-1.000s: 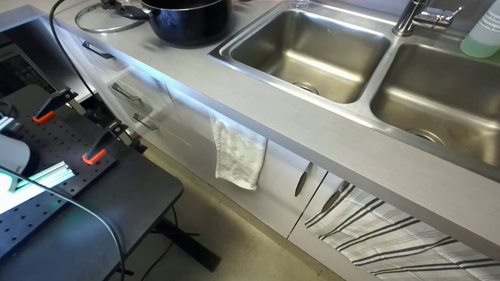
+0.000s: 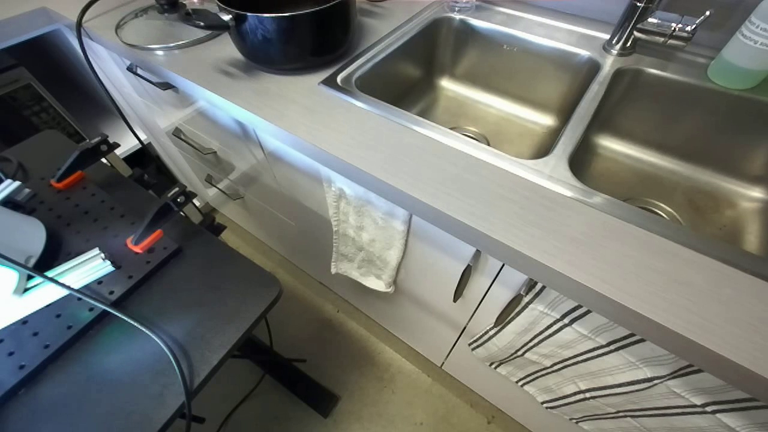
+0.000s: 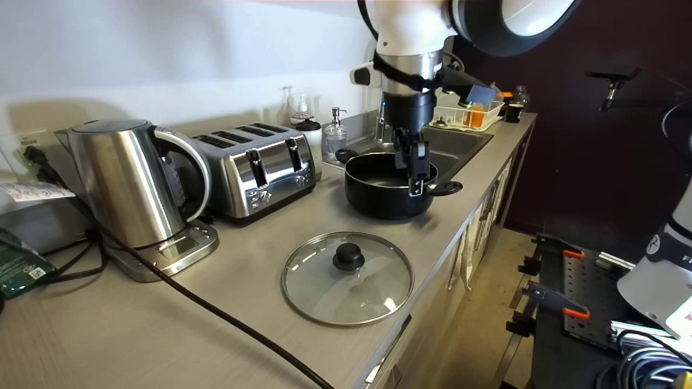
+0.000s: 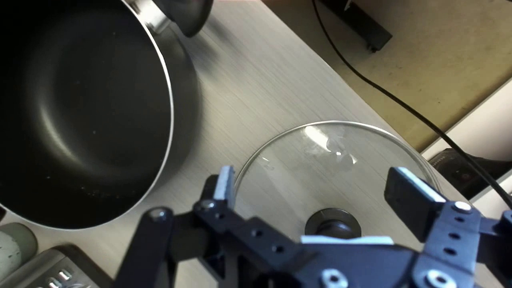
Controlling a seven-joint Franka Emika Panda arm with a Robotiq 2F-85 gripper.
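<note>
In the wrist view my gripper stands open, its fingers wide apart with nothing held between them. Beyond and below them on the counter lies a clear glass lid (image 4: 331,163) with a metal rim and a black knob (image 4: 333,223). The second exterior view shows that lid (image 3: 347,295) flat in front of the black pot (image 3: 387,194), apart from it. There my gripper (image 3: 416,188) appears in front of the pot's near right side, by a side handle. Uncovered and seemingly empty, the pot (image 4: 91,115) fills the wrist view's left.
A toaster (image 3: 259,168) and a steel kettle (image 3: 123,188) line the wall side. A black cable (image 3: 240,324) crosses the counter near the lid. Past the pot lies the double sink (image 2: 489,79). Bare counter (image 2: 432,165) runs along the sink's front.
</note>
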